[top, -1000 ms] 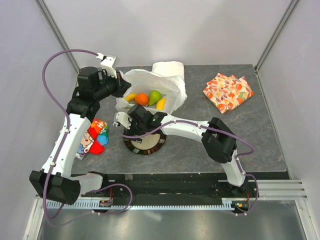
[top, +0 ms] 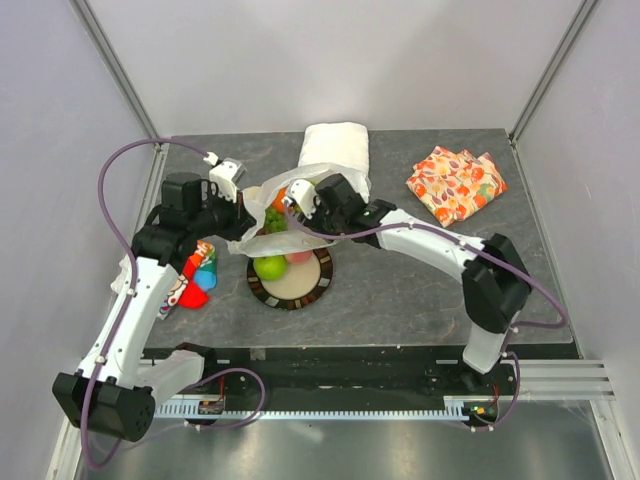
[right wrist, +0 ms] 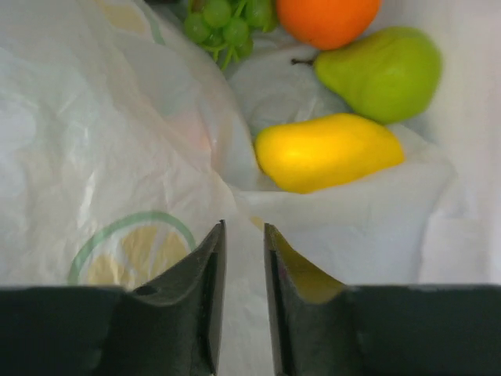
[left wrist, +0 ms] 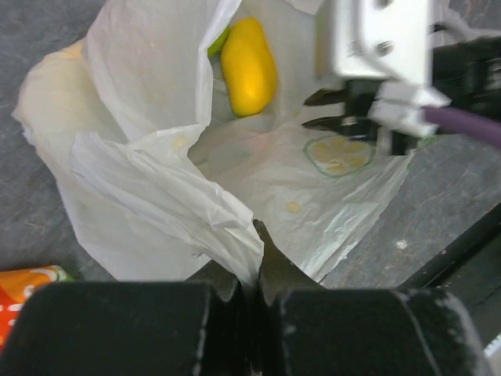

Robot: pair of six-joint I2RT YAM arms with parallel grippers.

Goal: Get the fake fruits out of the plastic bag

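The white plastic bag (top: 275, 243) lies spread open in the middle, its near edge partly over the plate. My left gripper is shut on gathered film of the bag. Over the bag's mouth, my right gripper stands partly open, with only film visible behind the gap. Inside the bag the right wrist view shows a yellow fruit (right wrist: 329, 153), a green pear (right wrist: 383, 74), an orange (right wrist: 329, 16) and green grapes (right wrist: 219, 23). A green apple (top: 270, 267) and a peach (top: 299, 257), partly covered by film, rest on the dark-rimmed plate (top: 322, 285).
An orange floral cloth (top: 458, 185) lies at the right and a colourful cloth (top: 190, 280) at the left, by my left arm. White cloth (top: 335, 140) sits behind the bag. The table's right front is clear.
My right gripper has moved from above the plate back to the bag, uncovering the apple and peach. The left gripper came nearer the front, and the bag's near edge now reaches over the plate.
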